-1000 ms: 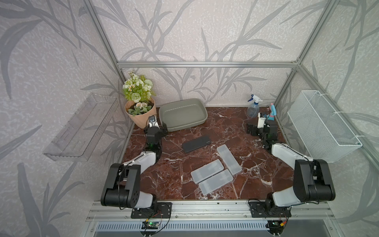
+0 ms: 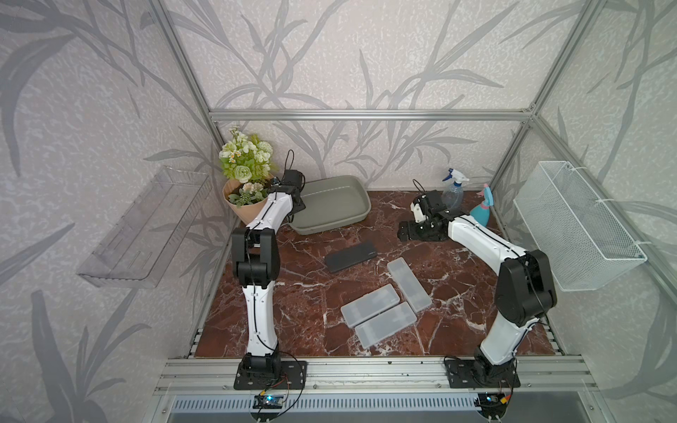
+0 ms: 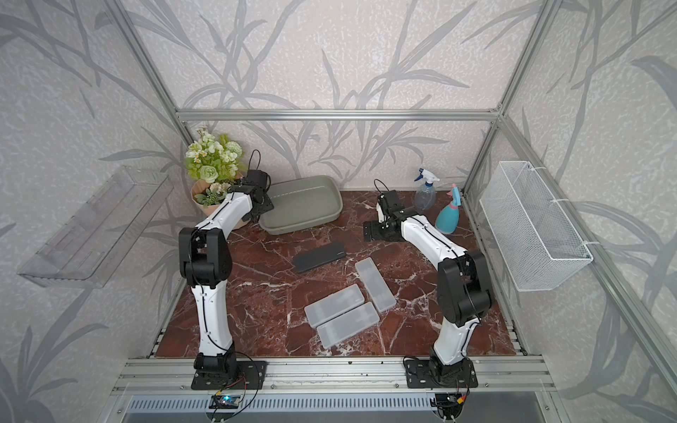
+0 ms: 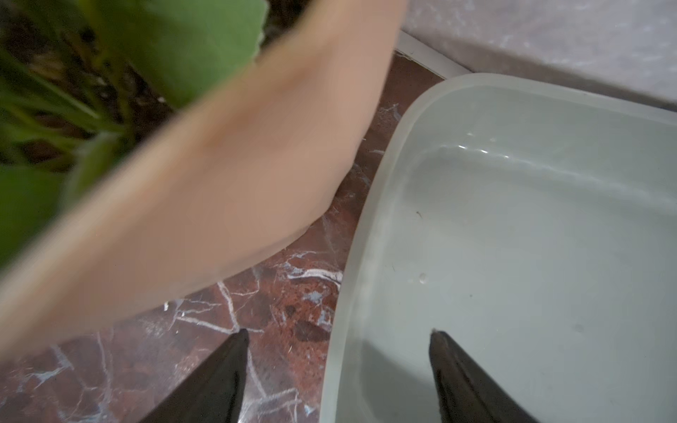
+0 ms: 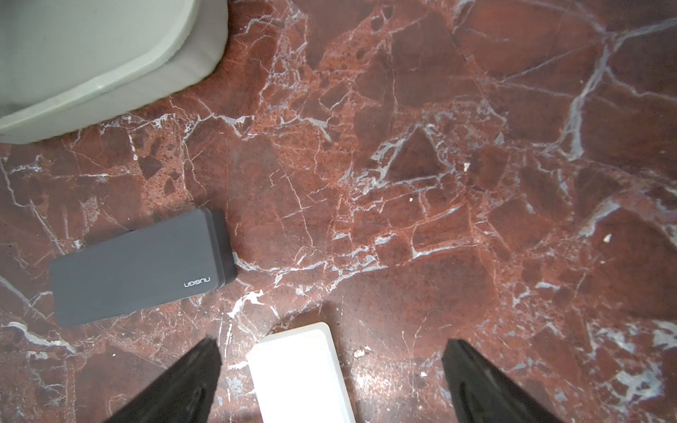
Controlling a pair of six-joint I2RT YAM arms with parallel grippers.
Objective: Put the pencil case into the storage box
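Note:
A dark grey pencil case [image 2: 349,256] lies mid-table, below the grey-green storage box [image 2: 331,204]; the right wrist view shows it [image 5: 134,271] beside a corner of the box. My left gripper hovers over the box's left rim [image 4: 373,197], close to the plant pot, with its fingers apart and nothing held. My right gripper stands open above the table, to the right of the pencil case, over the end of a pale translucent case.
A flowerpot [image 3: 204,197] stands left of the box. Two spray bottles [image 3: 447,218] stand back right. Several translucent cases [image 3: 375,285] lie near the front. A clear plastic bin hangs on the left side, a wire basket on the right.
Both arms have stretched out: my left gripper has moved back and down toward the box's left side and pot, and my right gripper has moved left toward the table's middle.

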